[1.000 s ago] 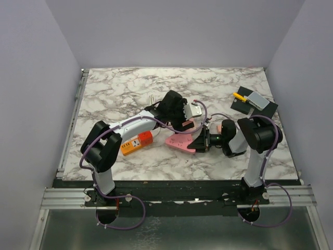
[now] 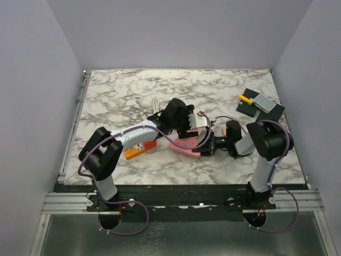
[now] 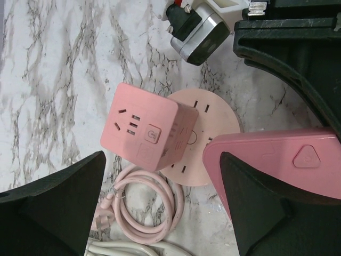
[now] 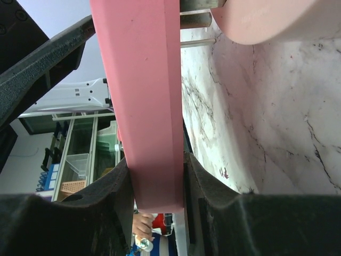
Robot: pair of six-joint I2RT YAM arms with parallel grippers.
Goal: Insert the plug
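In the left wrist view a pink cube (image 3: pixel 139 128) with socket slots and a button overlaps a pale pink slotted disc (image 3: pixel 221 114). My left gripper is open, its dark fingers (image 3: pixel 58 205) spread to either side, the cube just past their tips. A pink power strip (image 4: pixel 141 106) stands between the fingers of my right gripper, which is shut on its end. The same strip (image 3: pixel 282 160) shows beside the disc. Metal prongs (image 4: pixel 196 21) project past the strip in the right wrist view; their owner is hidden.
A coiled pink cord (image 3: pixel 146 208) with a plug (image 3: pixel 103 217) lies below the cube. An orange and yellow strip (image 2: pixel 139 149) lies left of the grippers. A dark pad (image 2: pixel 266 113) with tools sits at the right. The back of the table is clear.
My left gripper has shifted slightly toward the front of the table and turned a little. The right gripper and the pink strip stay nearly in place.
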